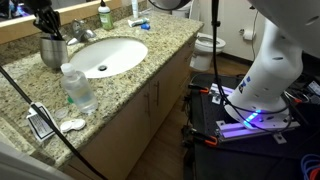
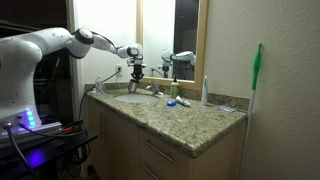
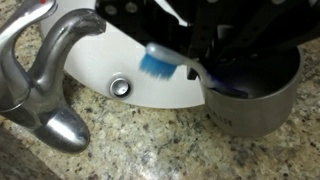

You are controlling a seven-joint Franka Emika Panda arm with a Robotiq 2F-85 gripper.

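Note:
A grey metal cup (image 3: 252, 112) stands at the right of the wrist view, with dark space inside. My gripper, black and seen from above, is shut on the cup's rim; its fingertips are partly hidden. Leaning out of the cup toward the sink is a toothbrush with a blue-bristled head (image 3: 158, 65); its handle runs down inside. Exterior view 1 has the cup (image 1: 53, 52) at the far left of the counter, under the gripper. Whether its base touches the counter I cannot tell.
The white sink (image 1: 110, 58) lies beside the cup, with a chrome faucet (image 3: 62, 112) close by. A clear bottle (image 1: 80, 90) stands on the near counter. A green soap bottle (image 1: 104, 15) is at the back. Bare granite shows on the right part of the counter (image 2: 205, 122).

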